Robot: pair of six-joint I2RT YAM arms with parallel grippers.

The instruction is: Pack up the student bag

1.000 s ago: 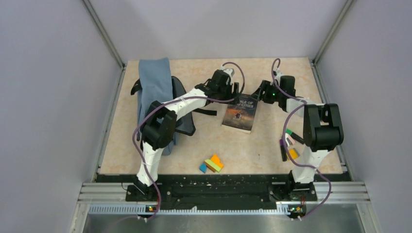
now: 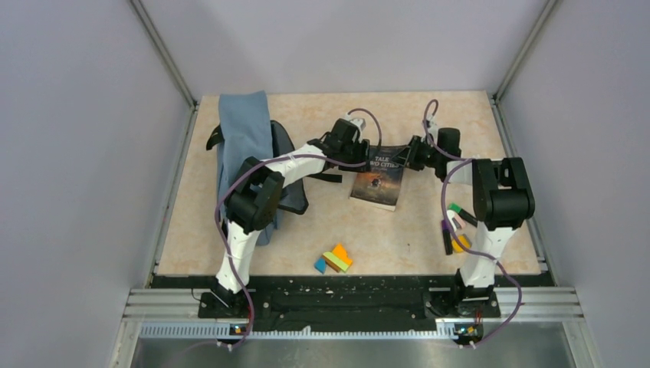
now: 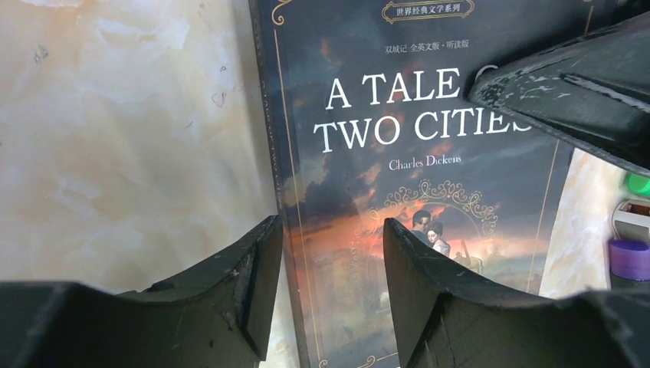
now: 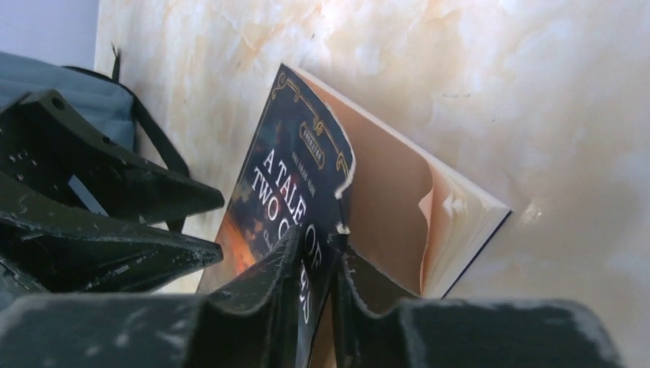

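A dark paperback book point(image 2: 375, 194) lies on the table between my two grippers. In the right wrist view its front cover point(image 4: 310, 142) is lifted and creased, with pale endpaper and pages point(image 4: 460, 222) showing beneath. My left gripper stands above the spine edge, its fingers parted and the book's edge visible between them. The cover's edge passes between the narrowly parted fingers of my right gripper; whether they clamp it is unclear. The blue-grey student bag point(image 2: 244, 123) lies at the left, partly hidden under my left arm.
Several coloured blocks point(image 2: 335, 259) sit at the front centre. Markers point(image 2: 447, 238) and a yellow item point(image 2: 461, 244) lie at the right, close to my right arm. A dark strap point(image 2: 326, 177) reaches from the bag towards the book. Table space in front of the book is otherwise clear.
Both grippers have shifted slightly left and towards the front edge. The right gripper now overlaps the book's upper right corner more closely. The bag and blocks have not moved.
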